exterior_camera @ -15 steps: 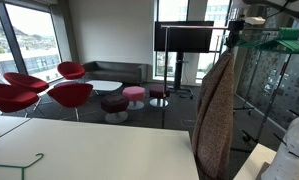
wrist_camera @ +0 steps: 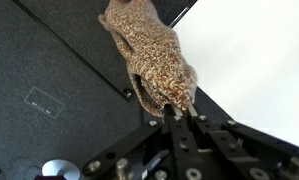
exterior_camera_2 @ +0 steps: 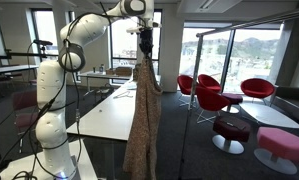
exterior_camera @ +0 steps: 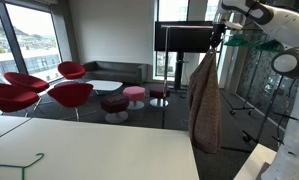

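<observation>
A brown, speckled cloth [exterior_camera: 205,105] hangs in a long drape beside the table's right end, with its upper end bunched in my gripper [exterior_camera: 217,42]. In exterior view 2 the same cloth [exterior_camera_2: 142,125] drops from the gripper [exterior_camera_2: 146,48] almost to the bottom of the picture. From the wrist, the cloth [wrist_camera: 154,50] runs up between the fingers and away below. My gripper is shut on that bunched end; the fold covers much of the fingertips.
The white table [exterior_camera: 99,150] is mostly bare, with a green hanger [exterior_camera: 17,166] at its near left. A metal rack [exterior_camera: 165,75] stands behind the cloth, and green hangers [exterior_camera: 274,42] show at the upper right. Red chairs and stools fill the background.
My gripper has moved left in exterior view 1, carrying the cloth with it. The cloth's lower part has swung left and looks narrower.
</observation>
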